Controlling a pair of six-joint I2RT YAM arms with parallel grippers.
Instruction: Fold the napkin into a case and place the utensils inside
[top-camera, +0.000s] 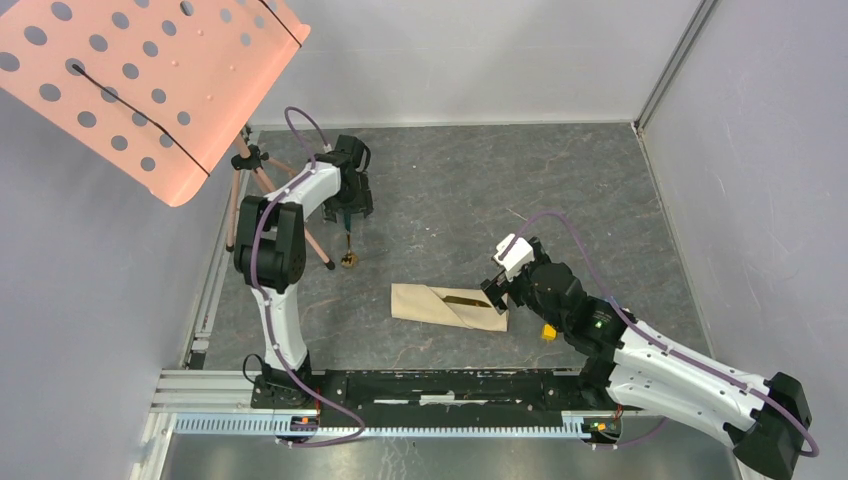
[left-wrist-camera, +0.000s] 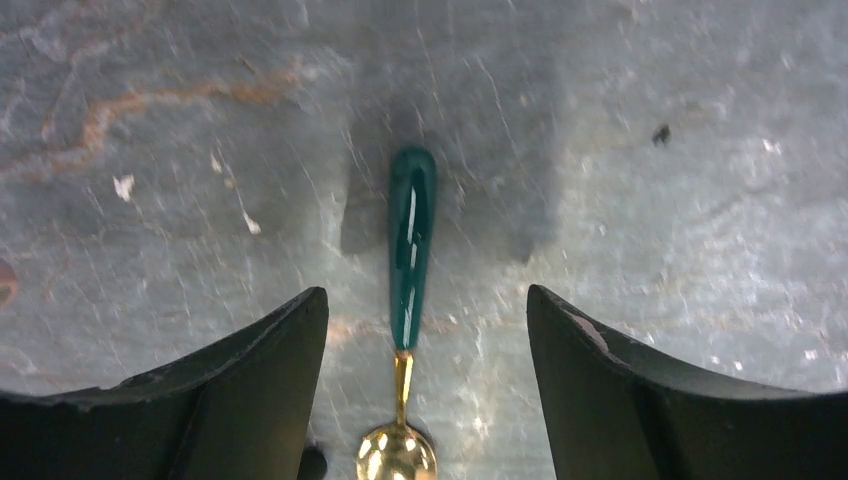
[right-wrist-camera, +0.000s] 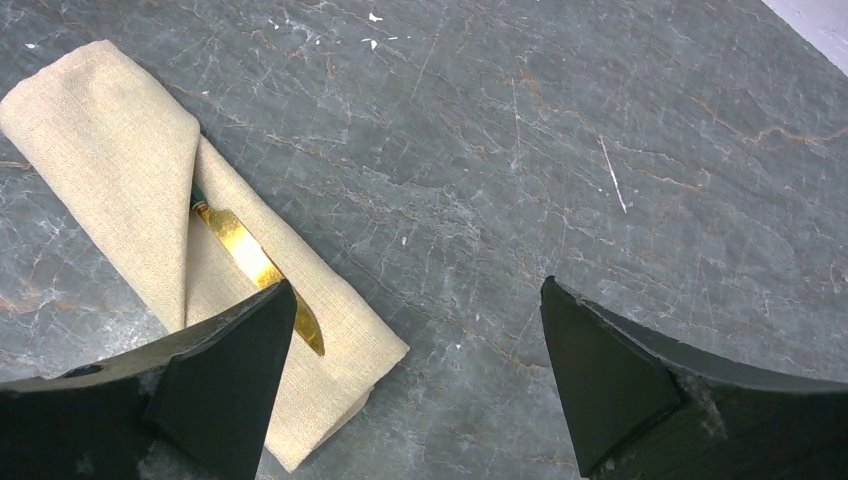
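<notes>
The folded beige napkin (top-camera: 430, 304) lies flat near the front of the table. A gold knife (right-wrist-camera: 240, 248) rests in it, its dark handle tucked under the diagonal fold and its blade showing. Beside the napkin's right end hovers my right gripper, open and empty. Farther left and back, a spoon with a green handle (left-wrist-camera: 412, 230) and gold bowl (left-wrist-camera: 396, 455) lies on the table. My left gripper stands open over it, the spoon between the lines of its fingers but untouched.
A pink tripod leg (top-camera: 318, 246) with a black foot stands close to the spoon, on its left. Near my right arm sits a yellow block (top-camera: 549, 332). The table's back middle is clear.
</notes>
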